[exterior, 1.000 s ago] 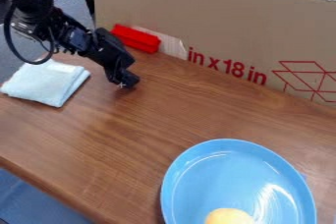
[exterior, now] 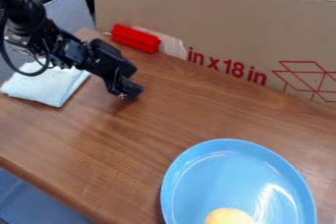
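Observation:
The black robot gripper (exterior: pixel 124 86) hangs low over the wooden table at the middle left, pointing down, just right of a folded pale blue cloth (exterior: pixel 43 87). Its fingertips are dark and small, so I cannot tell whether it is open or shut, or whether anything is between them. A blue plate (exterior: pixel 269 194) with a pale yellow round object (exterior: pixel 229 217) on it lies at the lower right. A red object (exterior: pixel 136 38) is at the back, against the cardboard.
A large cardboard panel (exterior: pixel 223 22) walls off the back of the table (exterior: pixel 157 130). The middle of the table is clear. The table's edge runs along the lower left.
The gripper has shifted slightly down, toward the front of the table. The cloth, plate and red object have not moved.

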